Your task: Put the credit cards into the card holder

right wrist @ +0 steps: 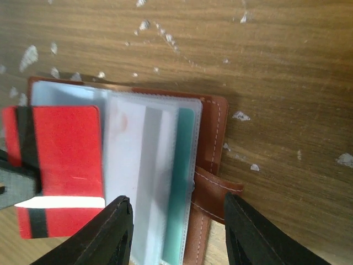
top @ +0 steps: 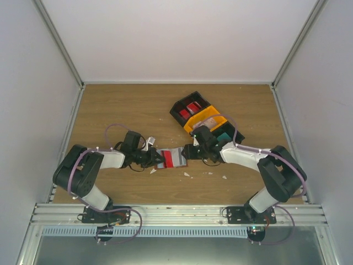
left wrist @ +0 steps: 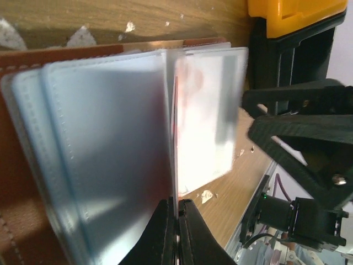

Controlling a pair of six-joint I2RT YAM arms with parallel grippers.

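Note:
A red card (right wrist: 69, 154) with a black band and a white stripe stands edge-on over the card holder (right wrist: 215, 124), which lies open with brown leather and clear sleeves. In the left wrist view my left gripper is shut on the thin edge of this card, above the pale sleeves (left wrist: 105, 138). Whether the card's lower edge is inside a sleeve cannot be told. My right gripper is open above the holder's right side, its fingers apart around the sleeve edges and a brown leather tab (right wrist: 212, 190), holding nothing.
Behind the right arm stand a black bin (top: 179, 107) with red cards, a yellow bin (top: 218, 112) with pale cards, and another black bin (top: 234, 132) with a teal card. Bare table lies at the far left and in front.

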